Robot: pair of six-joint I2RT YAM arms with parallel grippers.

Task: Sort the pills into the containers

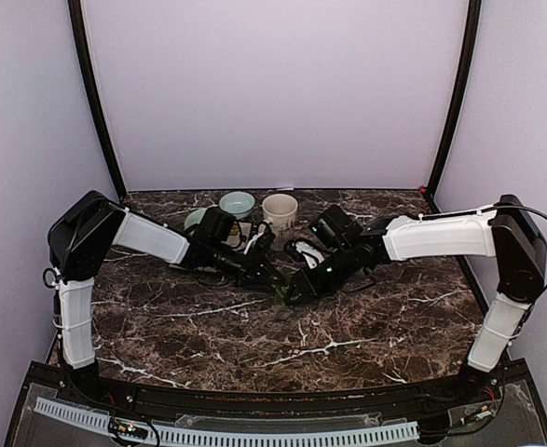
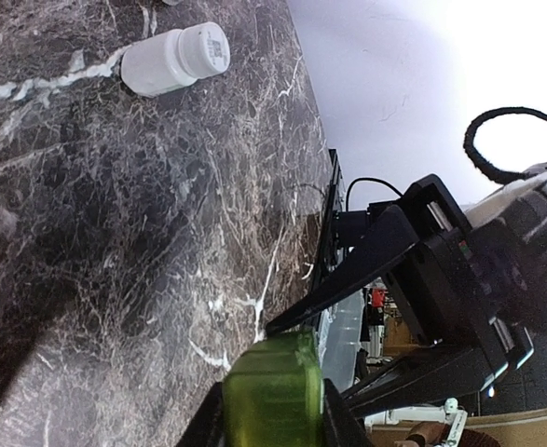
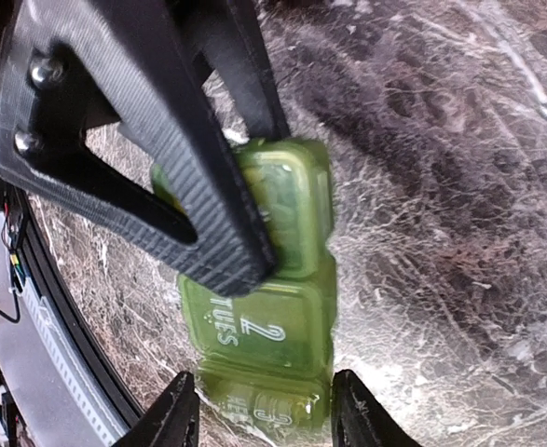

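Note:
A green translucent day-labelled pill organizer is held over the middle of the table, its TUES lid visible in the right wrist view. My left gripper is shut on it; in the right wrist view black fingers lie across its top compartment. My right gripper is at the organizer's lower end, its fingertips either side of the WED compartment; whether they touch it I cannot tell. A white pill bottle stands upright on the table in the left wrist view.
Two pale green bowls and a cream cup stand at the back behind the arms, one bowl partly hidden. The marble table is clear at the front.

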